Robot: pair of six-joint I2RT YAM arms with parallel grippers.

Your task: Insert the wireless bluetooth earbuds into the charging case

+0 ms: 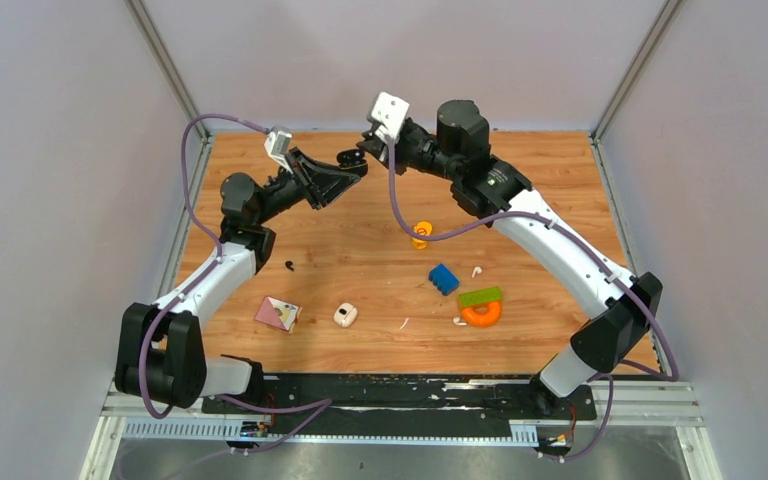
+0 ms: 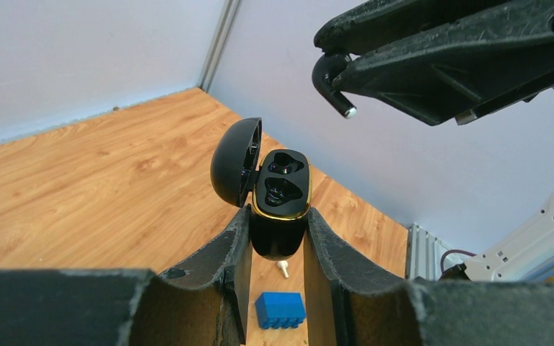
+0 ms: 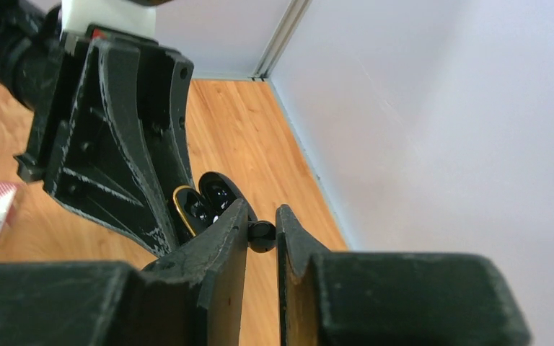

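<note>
My left gripper (image 1: 338, 180) is shut on an open black charging case (image 2: 278, 231) with a gold rim, held upright in the air; its two slots show in the left wrist view. My right gripper is shut on a black earbud (image 2: 328, 79), above and to the right of the case in the left wrist view, stem hanging downward. In the right wrist view the case (image 3: 220, 198) sits just behind the held earbud.
On the table lie a white case (image 1: 345, 314), small white earbuds (image 1: 476, 272), a small black piece (image 1: 289, 265), a blue block (image 1: 444, 279), a green block (image 1: 480, 298), an orange ring, a yellow toy (image 1: 422, 232) and a card box (image 1: 278, 313).
</note>
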